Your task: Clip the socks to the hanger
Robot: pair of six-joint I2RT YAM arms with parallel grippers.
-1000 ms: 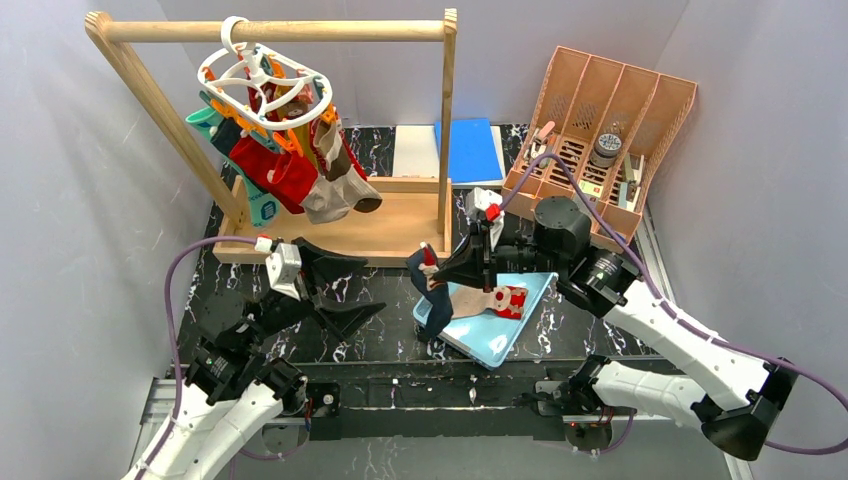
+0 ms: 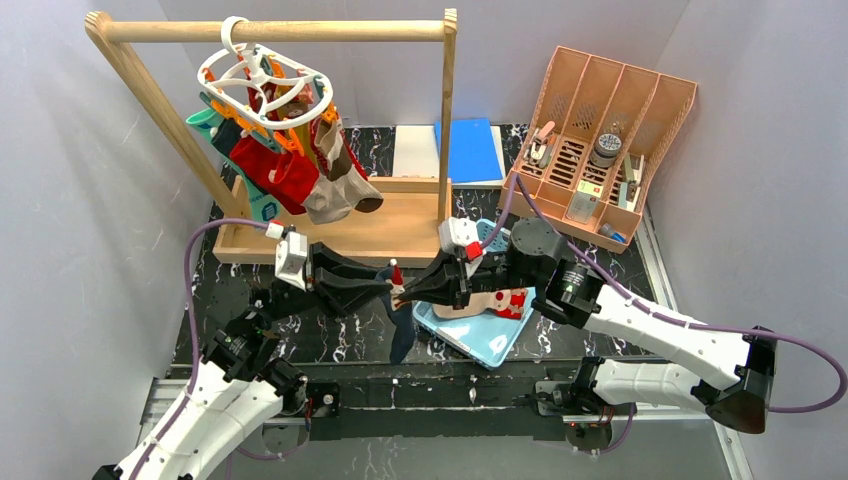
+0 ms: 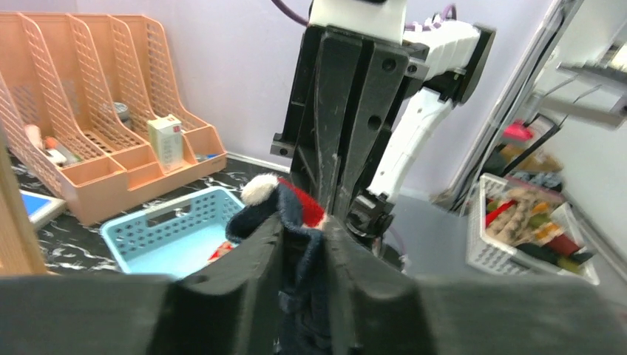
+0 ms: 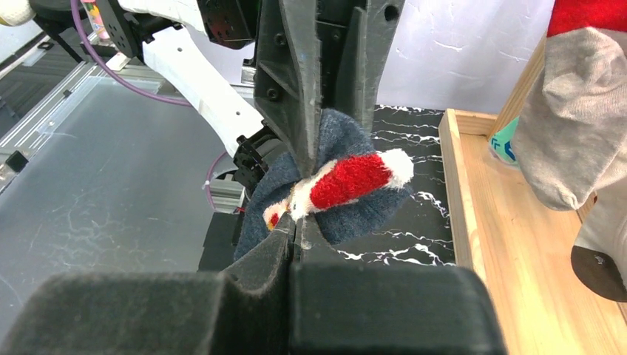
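Note:
A dark blue sock [image 2: 402, 345] with a red-and-white Santa hat pattern hangs between my two grippers, over the front middle of the table. My right gripper [image 2: 402, 294] is shut on its upper edge. My left gripper [image 2: 386, 285] has come up to the same edge from the other side. In the right wrist view its fingers [image 4: 303, 96] straddle the cloth, part open, one in front and one behind. The white round hanger [image 2: 318, 82] hangs at the back left with orange clips [image 2: 290, 140] and several socks [image 2: 335, 192] on it.
The hanger's wooden rack [image 2: 330, 240] has a low tray base. A light blue basket [image 2: 485, 345] holding another sock [image 2: 508, 302] sits under the right arm. A peach organizer [image 2: 655, 90] and a blue notebook [image 2: 470, 150] lie farther back.
The right gripper has carried the sock left toward the left gripper. The left gripper has moved a little right and its fingers have come much closer together around the sock's edge.

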